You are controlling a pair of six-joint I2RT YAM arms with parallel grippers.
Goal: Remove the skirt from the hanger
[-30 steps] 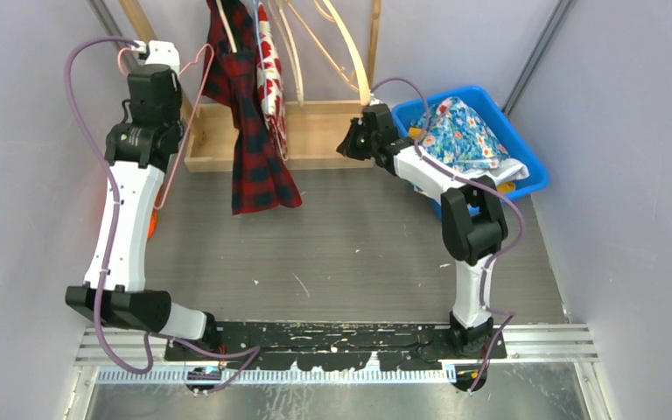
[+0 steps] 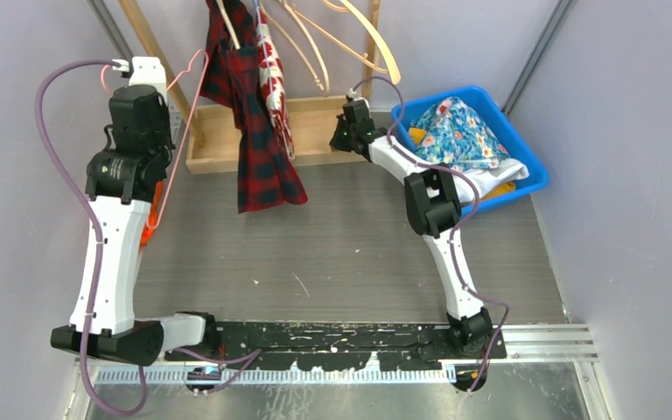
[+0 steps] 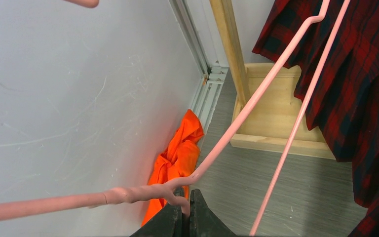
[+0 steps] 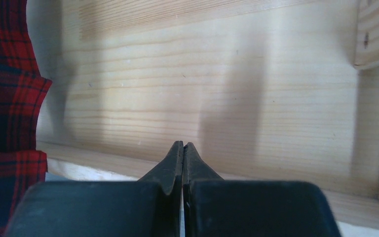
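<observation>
A red-and-navy plaid skirt (image 2: 262,175) hangs in the top view, a pale wooden hanger (image 2: 230,28) at its upper part, beside a red-and-white printed garment (image 2: 273,83). In the left wrist view my left gripper is shut at a pink hanger (image 3: 143,192), which crosses just over its fingers; whether it grips it is unclear. The plaid cloth (image 3: 365,123) hangs to its right. My right gripper is shut with nothing between its fingers, over the wooden tray, right of the skirt's pleats (image 4: 10,108).
The wooden tray (image 2: 201,164) lies under the rack. A blue bin (image 2: 534,175) of folded fabrics stands at the right. Orange cloth (image 3: 177,148) lies by the left wall. Several bare hangers (image 2: 383,48) hang above. The middle floor is clear.
The left arm has moved leftward and toward the front, the pink hanger shifting with it. The right arm has moved leftward. The bare hangers have swung; the skirt's lower part has shifted slightly right.
</observation>
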